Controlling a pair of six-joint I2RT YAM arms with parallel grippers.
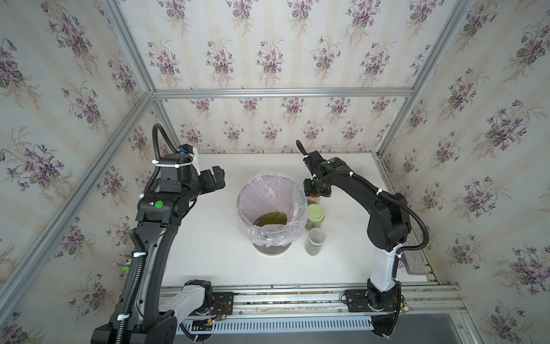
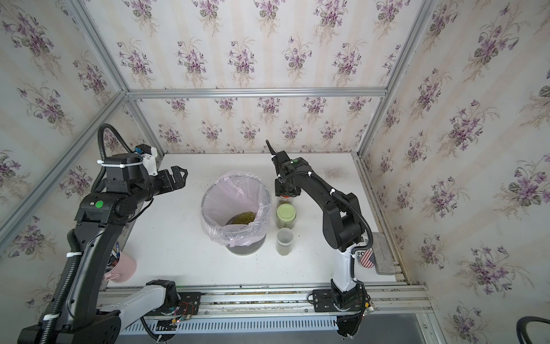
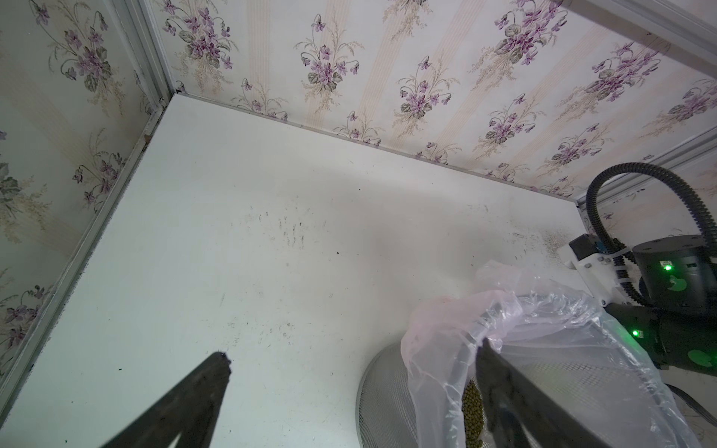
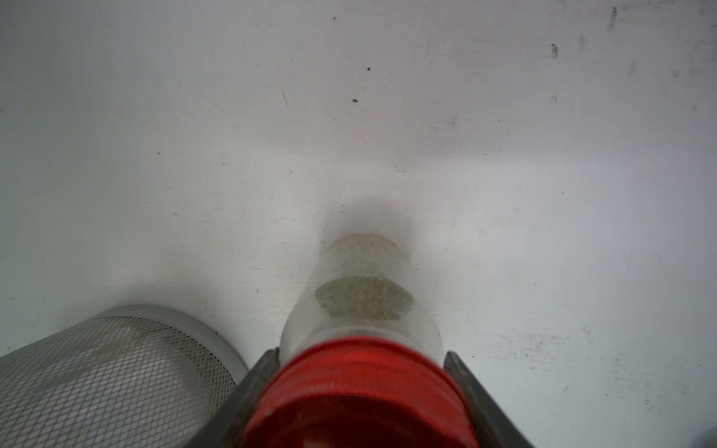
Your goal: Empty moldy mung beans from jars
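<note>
A lined mesh bin [image 1: 271, 195] holds a heap of green mung beans [image 1: 269, 219]. Right of it stand a green-lidded jar [image 2: 286, 212] and, nearer the front, a translucent container [image 2: 284, 240]. Behind them my right gripper [image 1: 311, 188] is shut on a red-lidded jar [image 4: 357, 373], which has grainy contents low inside. My left gripper [image 1: 212, 179] hangs open and empty over the table, left of the bin; in the left wrist view its fingers straddle bare table and the bin's edge.
The white table [image 3: 283, 224] is mostly clear at the left and back. A pink cup of pens [image 2: 121, 267] is at the front left. A flat grey slab [image 2: 382, 256] lies along the right edge.
</note>
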